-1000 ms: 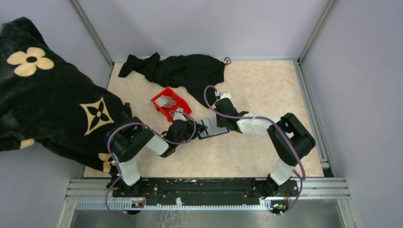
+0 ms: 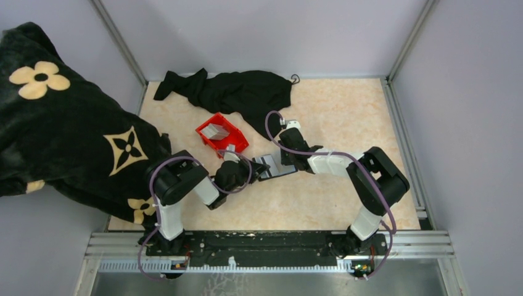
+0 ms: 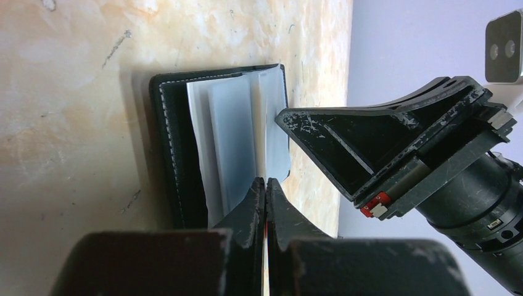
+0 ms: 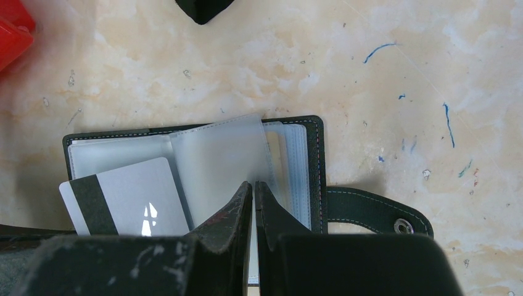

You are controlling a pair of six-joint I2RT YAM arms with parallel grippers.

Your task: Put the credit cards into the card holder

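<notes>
The open card holder [image 2: 271, 171] lies between my two grippers, clear sleeves showing inside its black cover [image 3: 176, 148]. In the right wrist view a white card with a black stripe [image 4: 142, 191] is held over its left part by my left gripper. My left gripper is shut at the sleeves' edge, with the thin white card between its tips. My right gripper is over the clear sleeves [image 4: 216, 154], its fingertips very close together, with only a narrow gap visible.
A red box [image 2: 234, 145] holding pale cards [image 2: 214, 131] sits behind my left gripper. Black cloth [image 2: 234, 92] lies along the back. A large patterned cushion [image 2: 74, 117] fills the left side. Table space is clear at right and front.
My left arm has shifted slightly toward the front and right over the last second. The right arm looks unchanged in the top view.
</notes>
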